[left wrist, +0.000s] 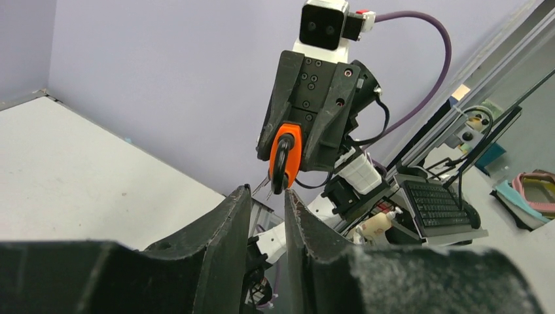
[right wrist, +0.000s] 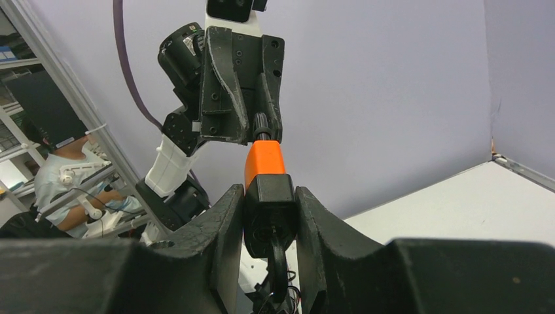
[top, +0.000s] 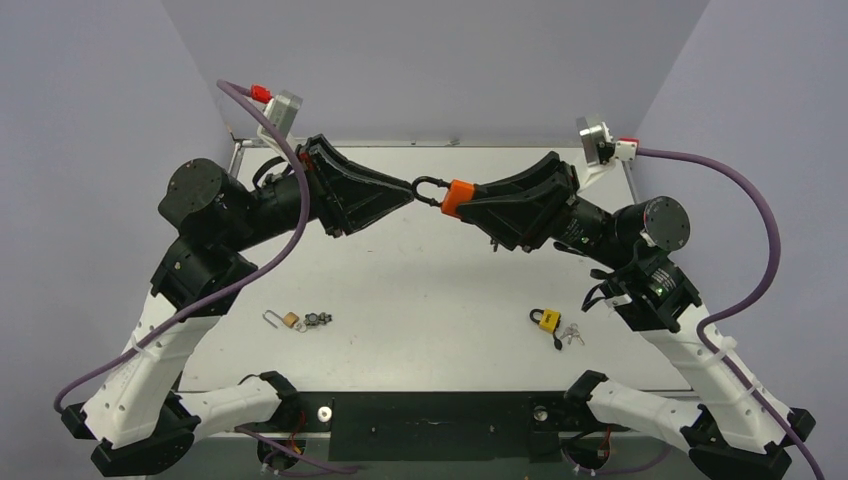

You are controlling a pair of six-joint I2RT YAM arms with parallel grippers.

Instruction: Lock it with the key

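An orange padlock (top: pixel 458 197) with a black shackle (top: pixel 424 189) is held in mid-air, and my right gripper is shut on its black base. In the right wrist view a black-headed key (right wrist: pixel 279 268) sticks out of the padlock's base. My left gripper stands part open, a narrow gap between its fingertips. The rounded end of the shackle lies right at those tips; whether they touch it I cannot tell. Both ends of the shackle meet the orange body in the top view, though how deep they sit is unclear.
A yellow padlock (top: pixel 549 319) and a bunch of keys (top: pixel 572 334) lie on the white table (top: pixel 430 300) at the right. At the left are a brass padlock (top: pixel 290 319) with its shackle out and a small dark metal thing (top: pixel 318 319). The table's middle is clear.
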